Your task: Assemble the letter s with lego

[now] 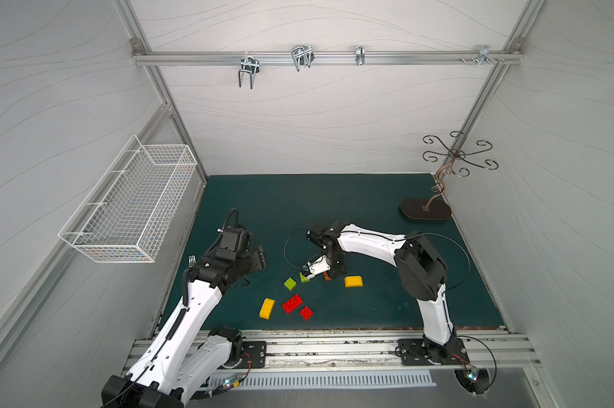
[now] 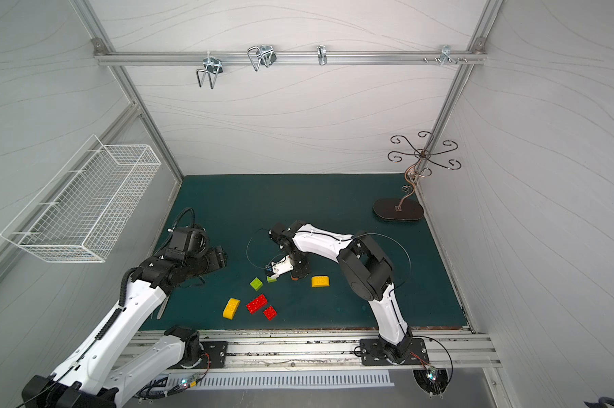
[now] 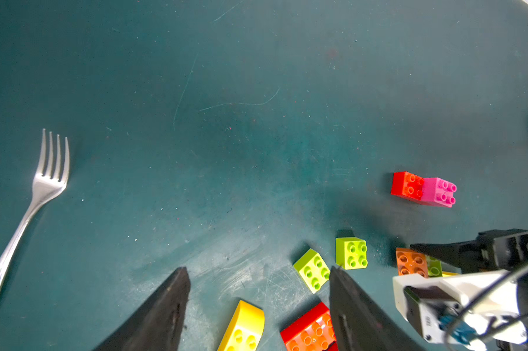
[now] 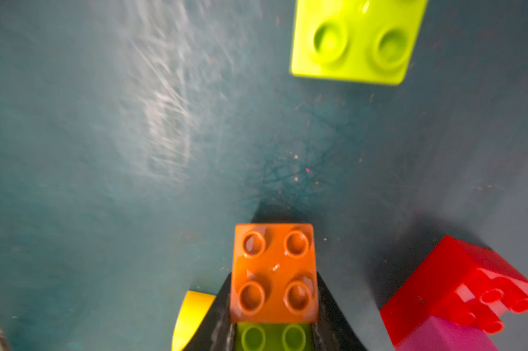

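Observation:
In the right wrist view an orange brick (image 4: 275, 272) sits partly over a green brick (image 4: 275, 339), studs up. My right gripper is shut on this pair, a finger along each side. Low in the left wrist view, my left gripper stands open above the table, nothing between its fingers. Two lime bricks (image 3: 313, 270) (image 3: 351, 253) sit near the orange one. A red brick (image 3: 406, 186) and a pink brick (image 3: 439, 192) lie end to end farther back. A long red brick (image 1: 292, 303), a small red brick (image 1: 306, 312) and two yellow bricks (image 1: 266, 308) (image 1: 353, 281) lie toward the front.
At the table's left a fork (image 3: 47, 187) lies flat. A metal stand (image 1: 425, 209) occupies the back right corner, and a white wire basket (image 1: 133, 204) hangs on the left wall. The rear of the green table (image 1: 307, 197) is clear.

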